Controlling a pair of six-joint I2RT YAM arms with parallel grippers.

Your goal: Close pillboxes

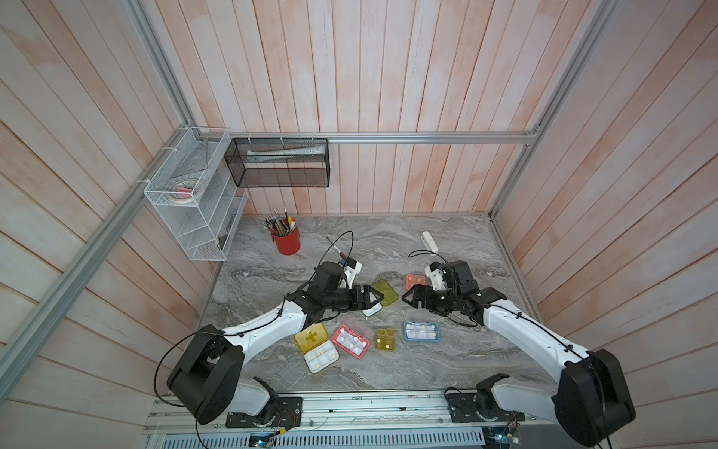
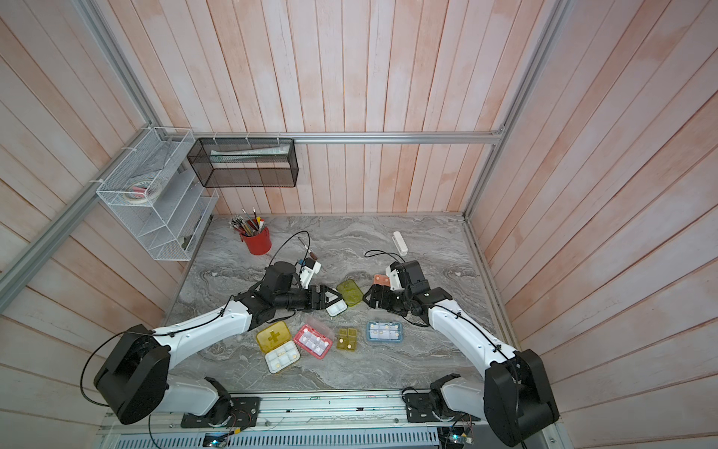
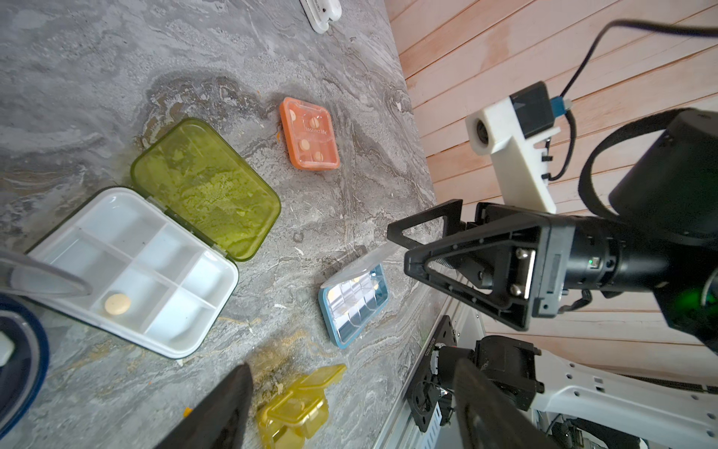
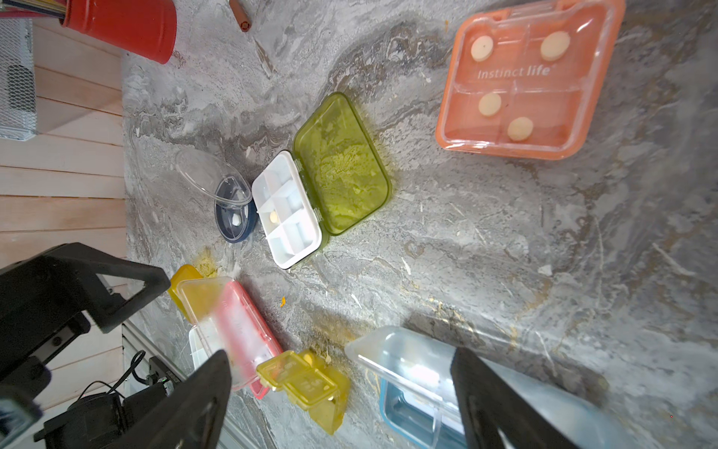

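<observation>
My left gripper [image 1: 371,297] hangs open over the white-and-green pillbox [image 3: 205,187], whose lid lies back flat. My right gripper [image 1: 413,298] stands open left of and nearer than the shut orange pillbox [image 4: 529,82]. A blue pillbox [image 1: 421,331] has its clear lid raised; a small yellow pillbox [image 1: 384,339] has raised lid parts. A pink pillbox [image 1: 350,341] and a larger yellow pillbox [image 1: 321,356] lie open at front left. A round dark-blue pillbox [image 4: 235,224] with a raised clear lid is beside the green one.
A red pen cup [image 1: 286,241] stands back left, a white object [image 1: 429,241] back right. Wire racks [image 1: 187,194] hang on the left wall. The back middle of the marble table is fairly clear.
</observation>
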